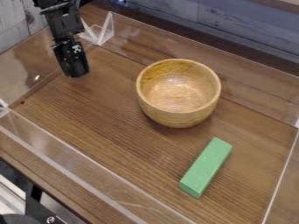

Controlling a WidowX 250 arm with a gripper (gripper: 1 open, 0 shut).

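Note:
My black gripper (73,65) hangs at the upper left over the wooden surface (105,149), its arm reaching in from the top edge. The fingers are small and dark, and what is between them cannot be made out. A large round tan bowl (177,91) stands right of centre, well apart from the gripper. A green rectangular block (205,166) lies at the lower right.
A clear plastic piece (98,28) is at the back left, just right of the arm. The middle and lower left of the surface are clear. Light edges bound the surface at left and right.

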